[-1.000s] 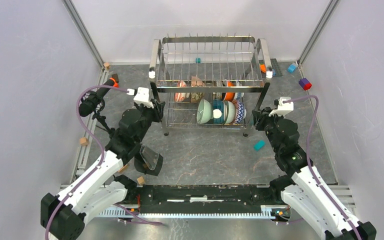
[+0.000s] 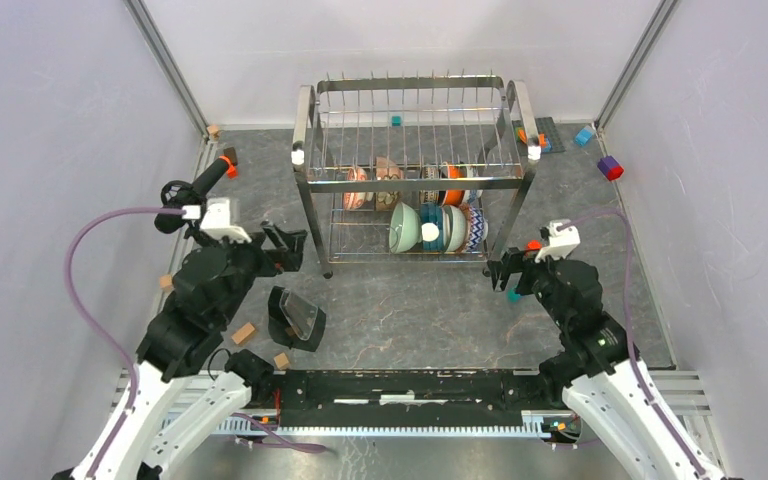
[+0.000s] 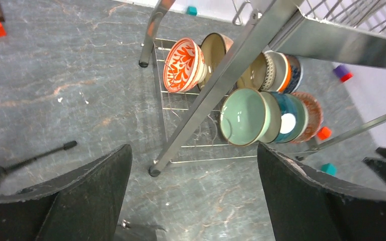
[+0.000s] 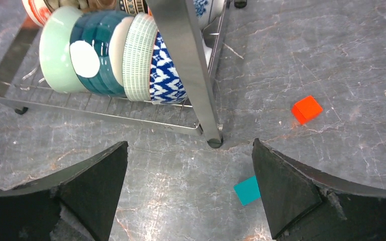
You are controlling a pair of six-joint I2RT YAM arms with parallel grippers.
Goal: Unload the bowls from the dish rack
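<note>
The metal dish rack point(image 2: 415, 184) stands at the back middle, its upper tier empty. On its lower tier bowls lean on edge in two rows. The front row has a pale green bowl point(image 3: 244, 117) at the left end, a teal bowl point(image 4: 93, 55) with a white spot, and a blue-and-white patterned bowl point(image 4: 165, 75) at the right. Behind sits an orange-and-white bowl point(image 3: 182, 66), with several others beside it. My left gripper point(image 2: 288, 250) is open at the rack's front left, apart from it and empty. Off the front right leg, my right gripper point(image 2: 500, 274) also stands open and empty.
A black holder point(image 2: 296, 320) stands near the left arm, with small wooden blocks around it. A teal block point(image 4: 247, 191) and an orange block point(image 4: 306, 110) lie right of the rack. The floor in front of the rack is clear.
The rack with its bowls has shifted slightly left. My left gripper has drawn away to the left from the rack's corner, its fingers now wide. My right gripper has also opened wider.
</note>
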